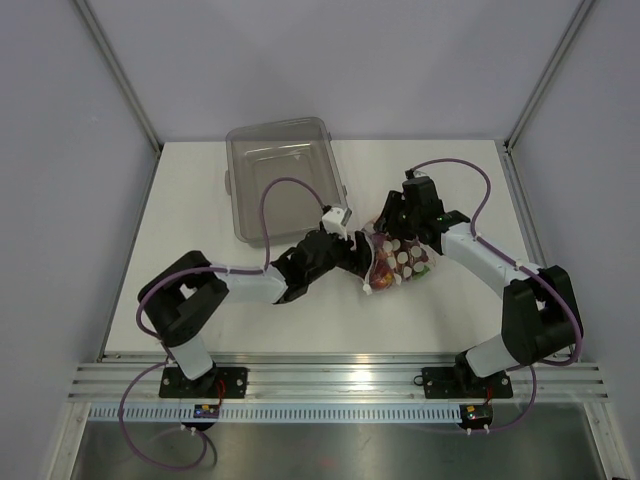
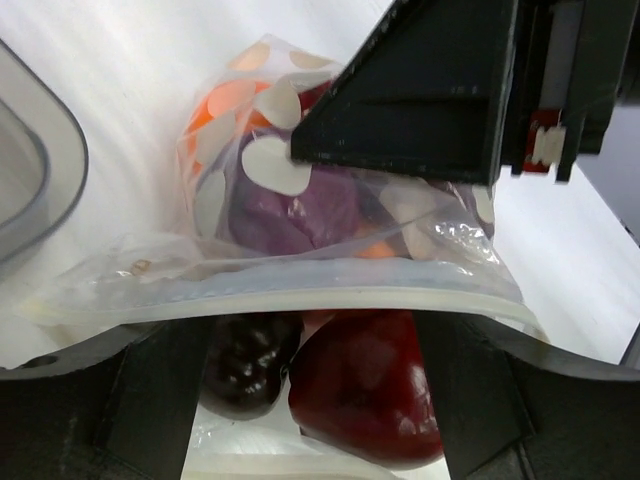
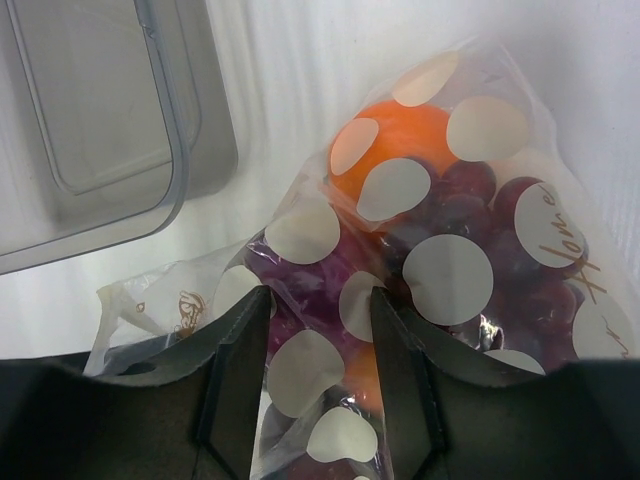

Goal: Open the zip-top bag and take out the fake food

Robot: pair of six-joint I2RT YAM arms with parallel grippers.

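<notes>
The zip top bag point(image 1: 400, 262) of fake food lies right of centre, clear with white dots. In the left wrist view its zip edge point(image 2: 280, 300) crosses above my left gripper, which is part open at the mouth, with a dark red fruit point(image 2: 365, 390) and a black one point(image 2: 250, 365) visible between its fingers. My right gripper is part open over the bag's upper section, fingers apart over purple food point(image 3: 305, 280) under the plastic. Orange food point(image 3: 400, 125) shows through the bag too.
A clear plastic bin point(image 1: 237, 180) stands empty at the back left, close to the bag and left arm. The white table point(image 1: 180, 220) is free at the left and along the front.
</notes>
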